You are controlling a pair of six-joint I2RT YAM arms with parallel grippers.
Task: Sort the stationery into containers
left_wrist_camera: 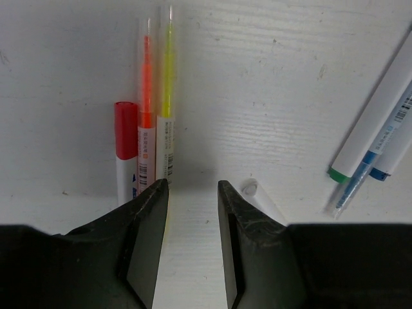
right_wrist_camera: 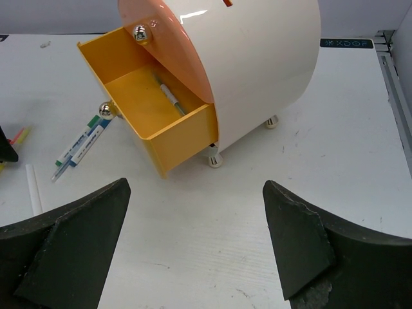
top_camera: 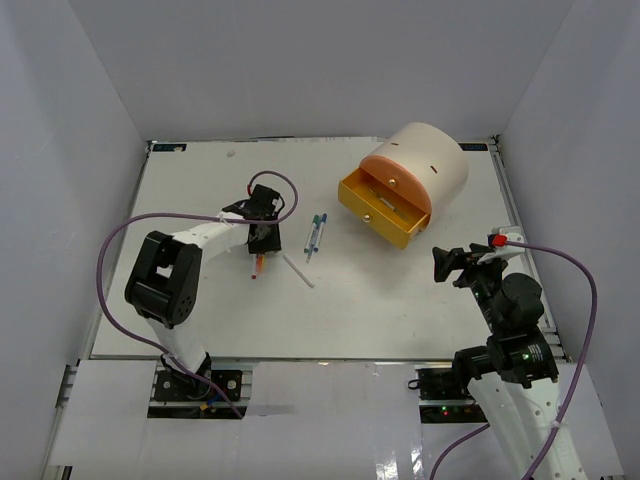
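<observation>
Side by side on the table lie a red-capped marker (left_wrist_camera: 126, 132), an orange pen (left_wrist_camera: 147, 119) and a yellow pen (left_wrist_camera: 165, 129). Just over them is my left gripper, part open; the yellow pen runs behind its left finger, and the gap holds nothing. A white stick-like item (left_wrist_camera: 261, 199) lies to its right. Farther right rest a green-tipped marker (left_wrist_camera: 376, 112), a blue pen (left_wrist_camera: 373, 158) and a blue-tipped marker (left_wrist_camera: 396, 149). My right gripper is open and empty at the table's right side. One pen (right_wrist_camera: 168, 94) lies inside the orange drawer (right_wrist_camera: 129, 80).
The drawer belongs to a rounded white and orange cabinet (right_wrist_camera: 257, 58) on short feet, standing at the back right. Gold knobs (right_wrist_camera: 107, 110) stick out from it. Bare table (top_camera: 380, 310) stretches across the front middle.
</observation>
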